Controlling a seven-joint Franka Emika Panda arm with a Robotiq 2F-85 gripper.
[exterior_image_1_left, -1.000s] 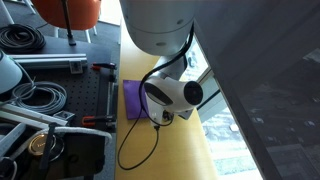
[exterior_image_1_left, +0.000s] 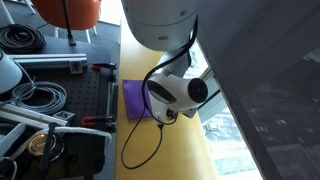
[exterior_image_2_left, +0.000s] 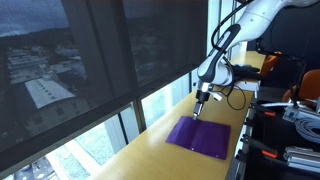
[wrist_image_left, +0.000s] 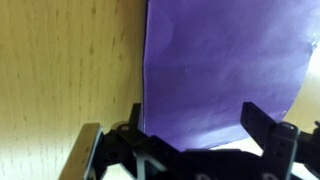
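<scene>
A flat purple cloth (exterior_image_2_left: 203, 138) lies on the wooden table. Exterior view 1 shows only part of the cloth (exterior_image_1_left: 133, 98), the rest being behind the arm. At the cloth's far edge in exterior view 2, my gripper (exterior_image_2_left: 196, 116) points down, low over the table. From the wrist, the cloth (wrist_image_left: 215, 65) fills the middle and right, its straight left edge bordering bare wood. My gripper is open there, its fingers spread wide with no object held between them. Whether the fingertips touch the cloth I cannot tell.
Bare tabletop (exterior_image_2_left: 140, 160) stretches left of the cloth in exterior view 2. A black cable (exterior_image_1_left: 157, 140) loops from the arm over the table. Beside the table is a dark cart (exterior_image_1_left: 82, 105) carrying coiled cables and tools. A large dark screen (exterior_image_2_left: 70, 70) stands along the window side.
Over the last second the arm's wrist has shifted slightly to the right in exterior view 1, and its cable has moved with it. The cloth looks unmoved.
</scene>
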